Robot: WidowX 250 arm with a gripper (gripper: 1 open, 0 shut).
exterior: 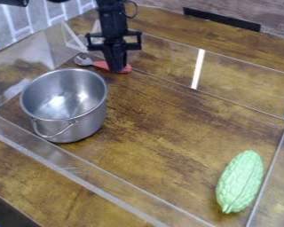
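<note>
My black gripper [114, 62] points down at the back left, its fingers close together over a red-handled utensil [122, 68] with a metal head [82, 59] lying on the table. The gripper looks shut; whether the handle is between the fingertips is too small to tell. A steel pot [64, 105] with a wire handle stands front left of the gripper. A pale green bitter melon [240, 181] lies at the front right.
The wooden table [169, 133] is clear in the middle. Transparent edges or panels surround the work area, with a white strip [198, 69] at the back right.
</note>
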